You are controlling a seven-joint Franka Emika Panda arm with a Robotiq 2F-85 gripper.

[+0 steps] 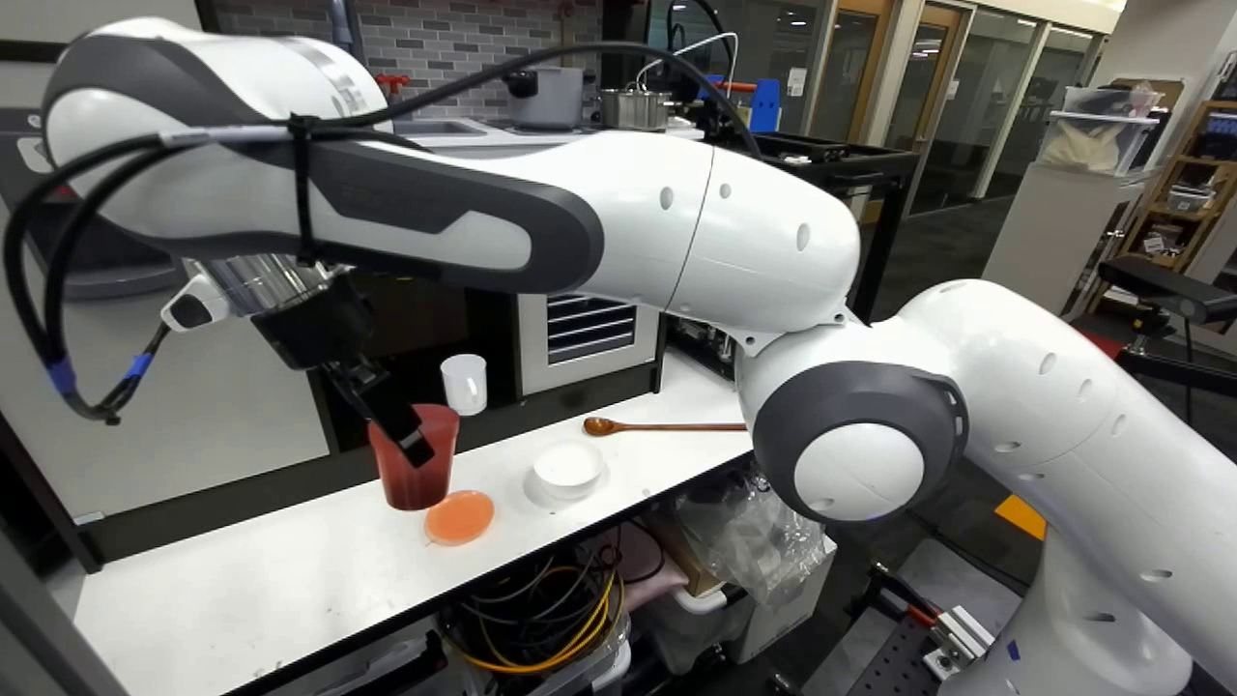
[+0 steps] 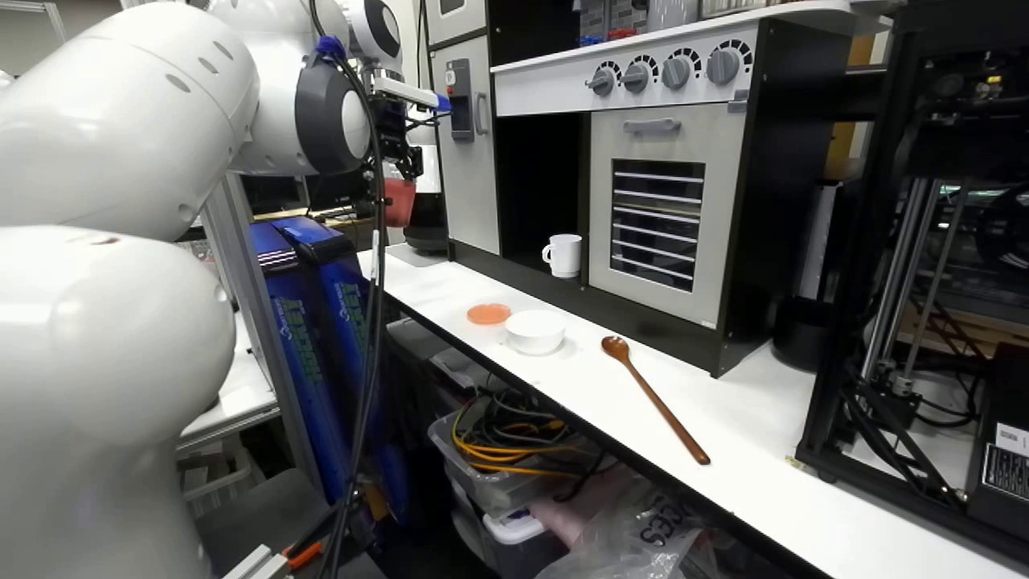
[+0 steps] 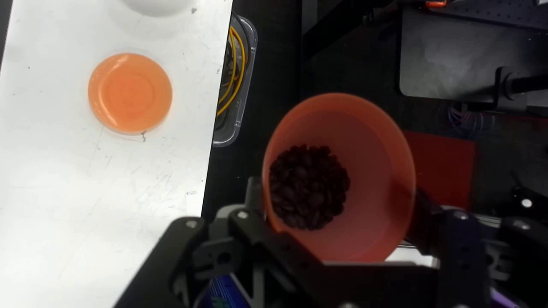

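A translucent red cup (image 1: pixel 419 462) is held by my gripper, its fingers shut on opposite sides of it. Dark beans, which look like coffee beans (image 3: pixel 308 187), lie heaped on one side of its bottom. In the second exterior view the cup (image 2: pixel 398 201) hangs well above the counter's far end, partly hidden by the arm's cables. On the counter lies a flat orange plate (image 3: pixel 130 93), empty. Beside it stands a white bowl (image 2: pixel 535 331), in which nothing shows.
A wooden spoon (image 2: pixel 656 400) lies on the white counter (image 1: pixel 232 592), right of the bowl. A white mug (image 2: pixel 563 256) stands at the toy kitchen's open compartment. Bins with cables (image 1: pixel 545 603) sit below the counter's front edge.
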